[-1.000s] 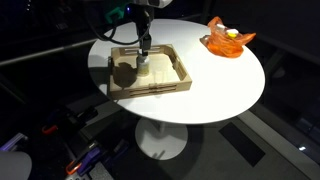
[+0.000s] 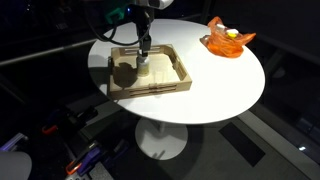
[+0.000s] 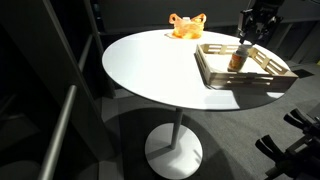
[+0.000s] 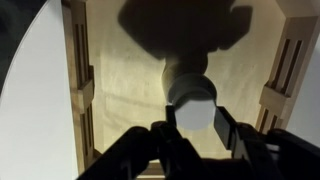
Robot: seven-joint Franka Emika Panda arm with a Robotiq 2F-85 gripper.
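Observation:
A small bottle with a whitish lid (image 4: 195,110) stands inside a shallow wooden crate (image 2: 150,89). In exterior view 2 the bottle (image 3: 238,61) shows an orange-brown label. My gripper is shut on the bottle's lid, one dark finger at either side of it. From exterior view 1 the gripper (image 2: 144,53) points down onto the top of the bottle (image 2: 143,67). Where the bottle's base meets the crate floor is hard to make out.
On the white round table (image 2: 215,85), an orange plastic bag (image 2: 228,40) with something yellow and white in it lies away from the crate. The tabletop between them is clear. Slatted crate walls (image 4: 83,90) surround the bottle.

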